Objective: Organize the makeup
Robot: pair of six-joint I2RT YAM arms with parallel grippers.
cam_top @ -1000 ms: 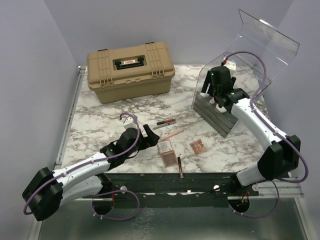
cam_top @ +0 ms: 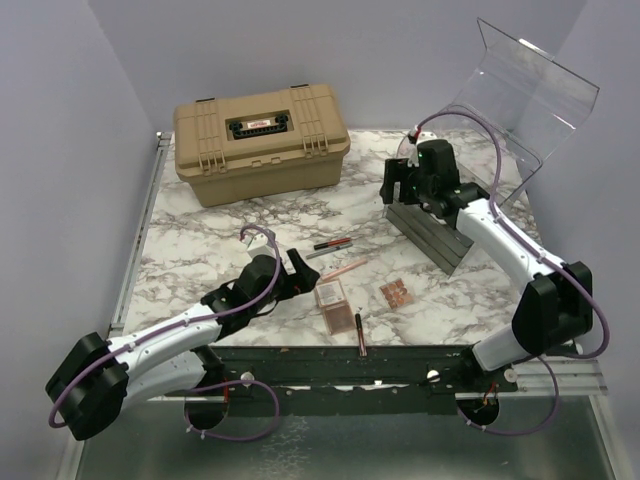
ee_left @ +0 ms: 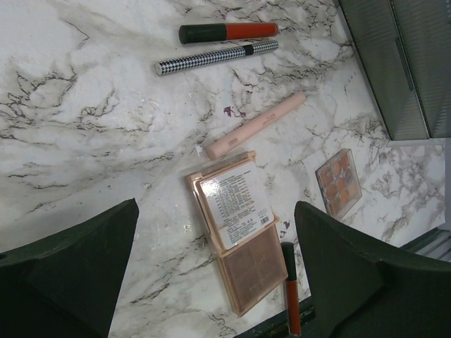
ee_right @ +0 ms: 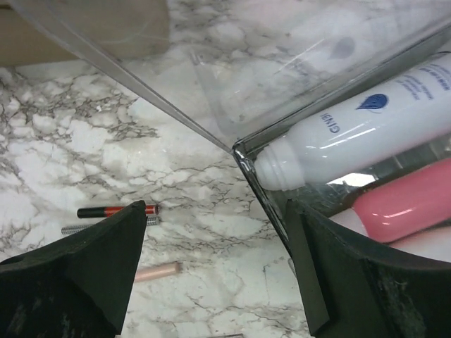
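My left gripper (cam_top: 300,270) is open above the loose makeup: a compact with a label (ee_left: 235,204), a brown compact (ee_left: 254,267), a pink tube (ee_left: 257,125), a red-and-black tube (ee_left: 246,30), a houndstooth pencil (ee_left: 204,60), a square palette (ee_left: 338,179) and a dark brown tube (ee_left: 292,303). My right gripper (cam_top: 395,180) is partly open at the left rim of the clear organizer (cam_top: 520,90), with nothing visible between its fingers. A white bottle (ee_right: 366,123) and a pink bottle (ee_right: 402,201) lie inside the organizer.
A closed tan toolbox (cam_top: 260,150) sits at the back left. The marble table is clear at the left and between toolbox and loose makeup. The organizer's raised clear lid leans over the back right.
My right gripper has moved left, from over the bottles inside the organizer to its left rim. The left arm and loose makeup have not moved.
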